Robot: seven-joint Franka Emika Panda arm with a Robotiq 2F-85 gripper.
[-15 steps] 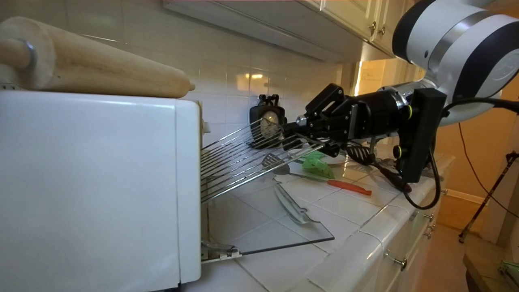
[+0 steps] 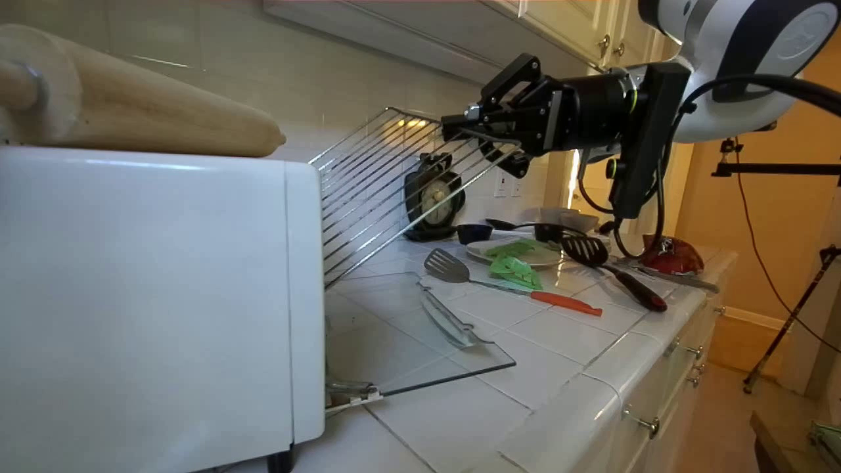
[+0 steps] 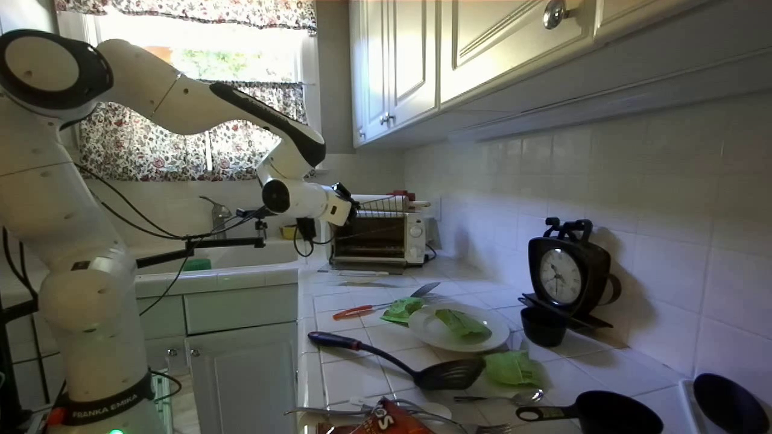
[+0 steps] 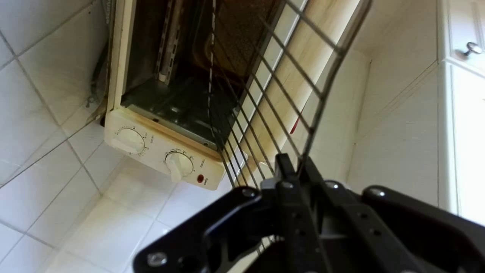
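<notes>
My gripper is shut on the outer edge of a wire oven rack, high over the counter. The rack slopes steeply, with its lower end at the front of the white toaster oven. In the wrist view the rack's bars run from my fingers towards the open oven cavity; how far the far end reaches inside is hard to tell. The glass oven door hangs down open below the rack. In exterior view 2 the gripper is small beside the oven.
A rolling pin lies on top of the oven. Behind stand a black clock, a plate with green leaves, spatulas and a black pan. Cabinets hang above the arm.
My gripper has risen, lifting the rack's outer end so it tilts more steeply. The oven has tipped or shifted slightly, and its door and the rolling pin have shifted left in view.
</notes>
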